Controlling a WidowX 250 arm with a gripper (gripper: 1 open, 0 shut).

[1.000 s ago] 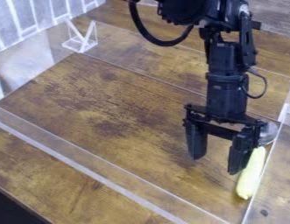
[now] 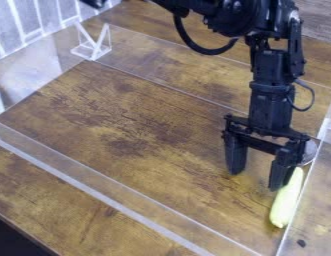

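Observation:
My black gripper (image 2: 256,170) hangs at the right of the wooden tray floor, its two fingers apart and pointing down, with nothing seen between them. A pale yellow-green elongated object (image 2: 285,206) lies along the right edge of the floor, just right of and below the fingers. Part of a small metallic item (image 2: 309,150) shows behind the gripper at the right wall.
Clear low walls (image 2: 154,220) border the wooden work area. A white bracket (image 2: 92,45) stands at the back left, near a white slatted rail (image 2: 21,20). The middle and left of the floor are clear.
Over the last second my gripper has shifted slightly to the right and up in the view, nearer the right edge. The yellow-green object has not visibly moved.

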